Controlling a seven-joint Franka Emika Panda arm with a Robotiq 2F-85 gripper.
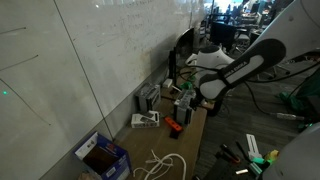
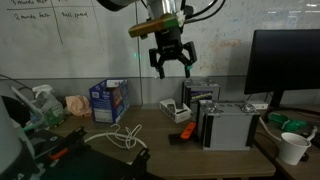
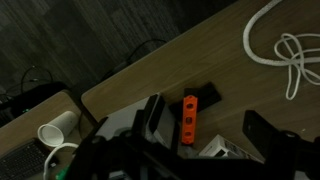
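Observation:
My gripper hangs open above the table with nothing between its fingers. In the wrist view an orange and black tool lies on the wood below the space between the fingers. The same tool rests just left of the front metal box in exterior view 2, well beneath the gripper. A white device sits behind the tool; in the wrist view it is partly covered by the right finger.
A second metal box stands behind the first. To the right are a white mug and a black monitor. A blue printed box is at the left, with a loose white cable in front of it.

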